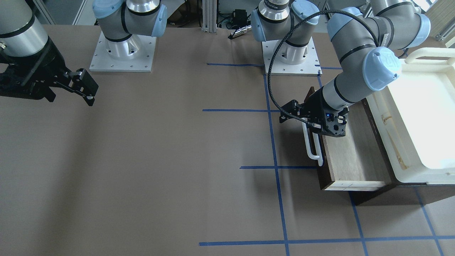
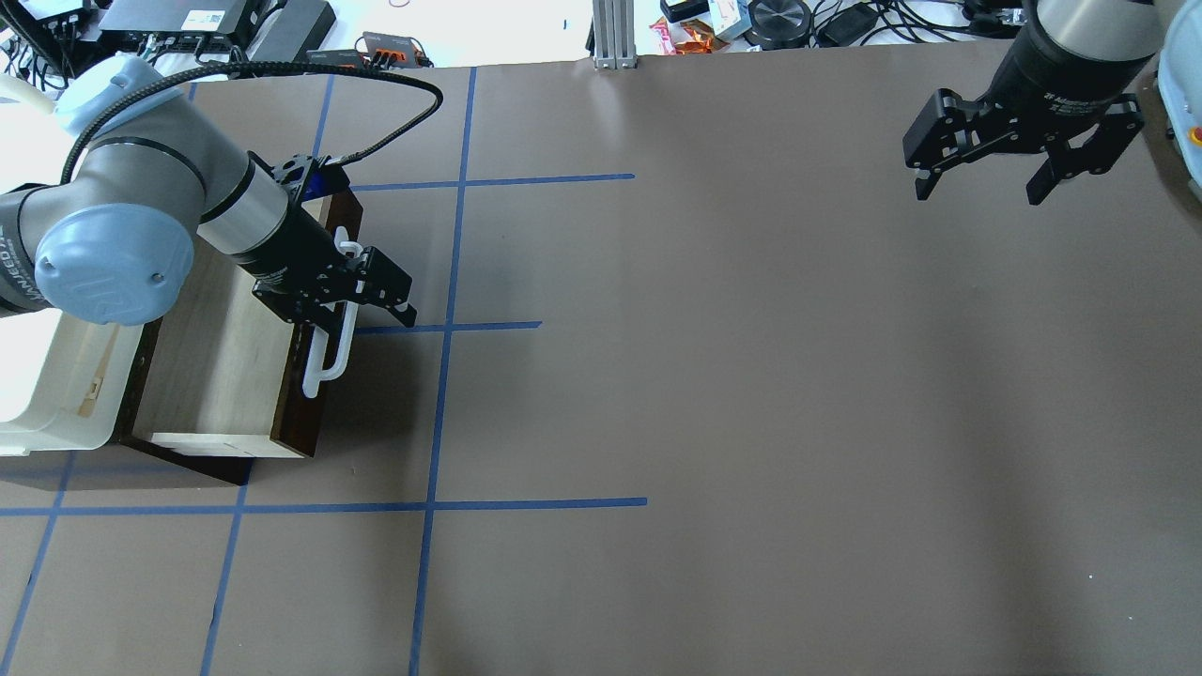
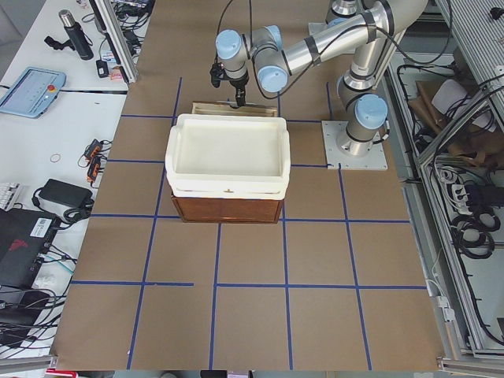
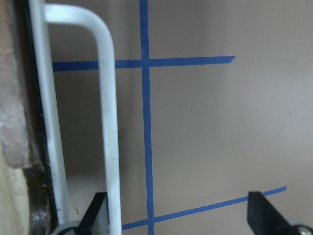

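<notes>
A wooden drawer (image 1: 356, 162) with a white handle (image 1: 319, 155) stands pulled out from its dark box, under a white plastic bin (image 1: 422, 119). My gripper (image 2: 372, 295) is down at the handle on the drawer's outer face. In the left wrist view the handle (image 4: 110, 142) runs down to the left finger (image 4: 98, 218), with the other finger (image 4: 261, 213) well apart on the right, so the gripper is open. Whether the handle touches that finger is hard to tell.
A second arm's gripper (image 2: 1014, 152) hangs over the far side of the table. Arm bases (image 1: 123, 59) stand at the back. The floor (image 1: 170, 149) left of the drawer is clear, marked with blue tape lines.
</notes>
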